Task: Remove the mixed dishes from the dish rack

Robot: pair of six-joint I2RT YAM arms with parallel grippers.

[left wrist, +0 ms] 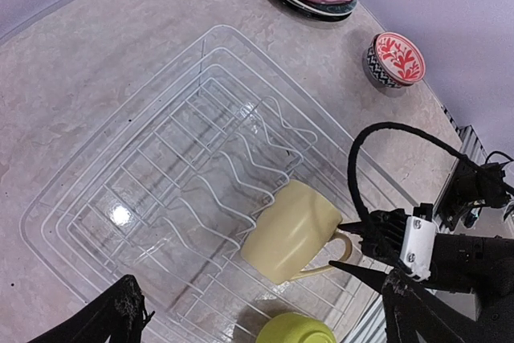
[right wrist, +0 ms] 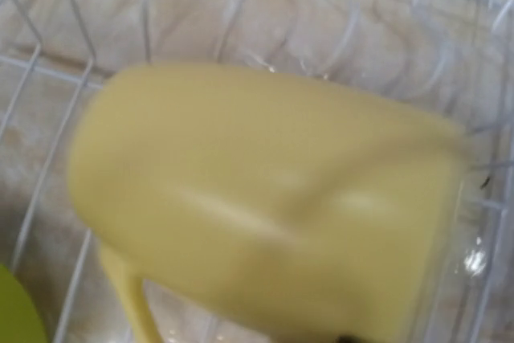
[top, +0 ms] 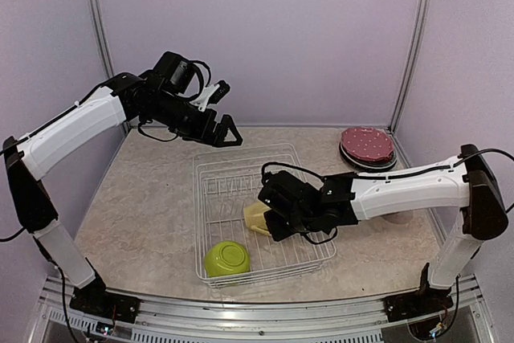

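A yellow mug (left wrist: 291, 230) lies on its side in the wire dish rack (left wrist: 120, 106). Its handle (left wrist: 347, 245) points toward my right gripper, whose fingers stand apart around the handle's outer bend. In the right wrist view the mug (right wrist: 257, 190) fills most of the picture, blurred; those fingers hardly show. A green bowl (top: 227, 259) rests upside down at the rack's front left corner. Above the back of the rack, my left gripper (top: 227, 132) hangs open and empty.
Stacked plates (top: 367, 144), a pink one on top, stand at the back right. Nearby on the table is a patterned red and white bowl (left wrist: 397, 58). The table left of the rack is clear. Wire dividers (left wrist: 217, 158) run through the rack.
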